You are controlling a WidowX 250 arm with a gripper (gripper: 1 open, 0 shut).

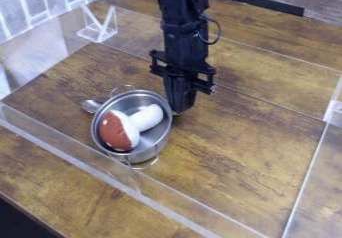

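A metal pot (130, 149) with a glossy rim sits left of centre on the wooden table, tilted toward the camera. Inside lies a toy mushroom with a red, white-spotted cap (118, 132) and a white stem (146, 119). Just behind the pot's right side is my black gripper (175, 90), shut, with nothing visible between its fingers; its tips are partly hard to make out. A small silver utensil end (91, 105) shows at the pot's left.
A clear plastic stand (99, 24) is at the back left by clear walls. The wooden table (254, 152) is clear to the right and in front.
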